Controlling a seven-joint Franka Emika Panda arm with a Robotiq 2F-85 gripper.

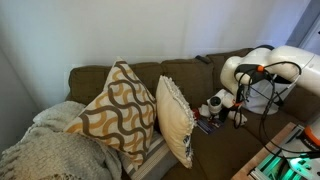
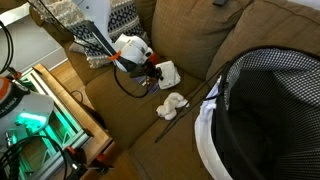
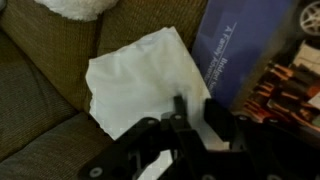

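A white cloth [image 3: 140, 80] lies on the brown sofa, filling the middle of the wrist view. My gripper is right over its near edge, its dark fingertips a little apart with white cloth showing between them. Whether they pinch the cloth cannot be told. In exterior view 2 the gripper [image 2: 152, 74] reaches down beside this white cloth [image 2: 169, 75]. A small white plush toy [image 2: 172, 105] lies nearer the seat's front, and part of this fluffy toy [image 3: 80, 6] shows at the wrist view's top edge.
A dark blue printed box or book [image 3: 235, 40] lies against the cloth's right side. A large black mesh basket [image 2: 270, 110] with a white lining occupies the right of exterior view 2. Patterned pillow [image 1: 118, 110] and cream pillow [image 1: 175, 120] lean on the backrest.
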